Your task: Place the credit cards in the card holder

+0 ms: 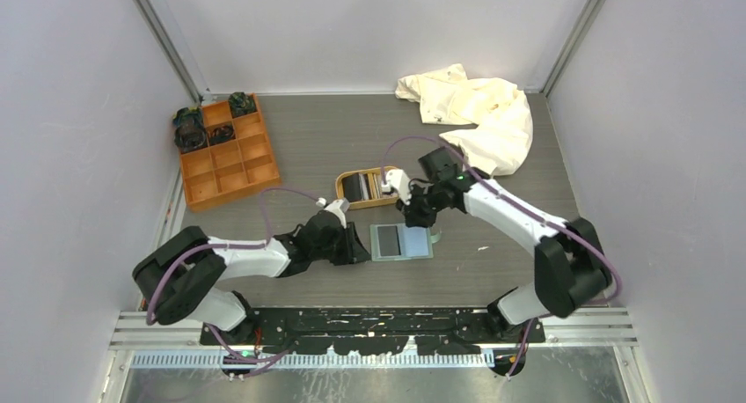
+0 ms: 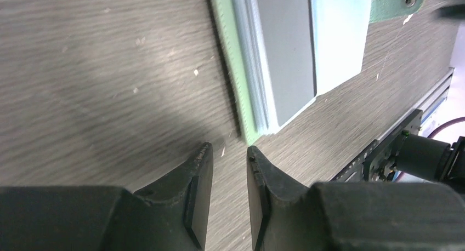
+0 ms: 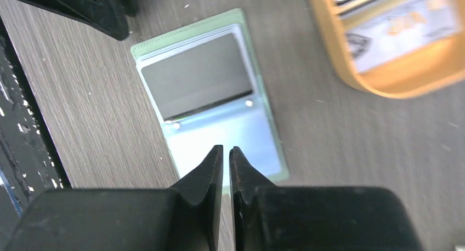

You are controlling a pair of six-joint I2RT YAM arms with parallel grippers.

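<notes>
The open card holder (image 1: 402, 243) lies flat on the table, pale green at its border, with a dark grey panel (image 3: 198, 78) on one half and a pale blue one (image 3: 225, 136) on the other. Several thin cards (image 1: 361, 187) stand in a wooden basket behind it. Beside the holder's left edge, my left gripper is partly open and empty. My right gripper hovers near the holder's right back corner, a narrow empty gap between its fingertips. Cards sit inside the holder's pockets.
At the back left stands an orange compartment tray (image 1: 227, 170) with dark items in some cells. A cream cloth (image 1: 488, 113) lies crumpled at the back right. Table surface is free in front of the holder and to its right. The basket's wall (image 3: 333, 40) is close behind.
</notes>
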